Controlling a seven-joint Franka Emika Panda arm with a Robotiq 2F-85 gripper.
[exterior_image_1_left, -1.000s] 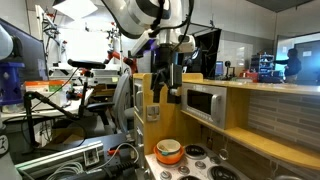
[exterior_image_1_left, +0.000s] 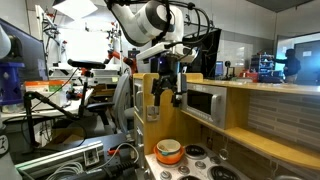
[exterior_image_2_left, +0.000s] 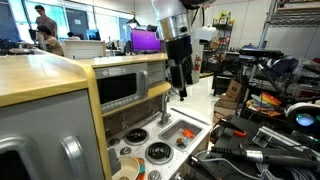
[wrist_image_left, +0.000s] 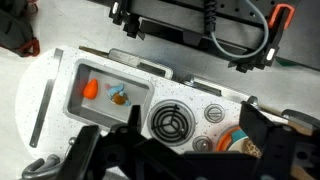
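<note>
My gripper (exterior_image_1_left: 166, 96) hangs in the air above the toy kitchen counter, well clear of everything on it. In the wrist view the two dark fingers (wrist_image_left: 112, 150) stand wide apart, so the gripper is open, with nothing held between them. Below lies a grey sink (wrist_image_left: 72, 104) holding an orange toy (wrist_image_left: 90, 90) and a small blue-and-brown toy (wrist_image_left: 119, 98). Beside the sink are stove burners (wrist_image_left: 171, 122). An orange pot (exterior_image_1_left: 168, 156) with a pale round bowl or lid (exterior_image_1_left: 167, 146) sits on the stove.
A wooden shelf (exterior_image_1_left: 270, 142) and a silver microwave (exterior_image_1_left: 204, 102) border the counter's back. A metal faucet (wrist_image_left: 42, 165) stands by the sink. Cables and a black frame (exterior_image_1_left: 78, 158) lie at the near side. Air around the gripper is free.
Over the last second the arm has turned and its upper links have shifted. The gripper stays high above the counter; the pot has not moved.
</note>
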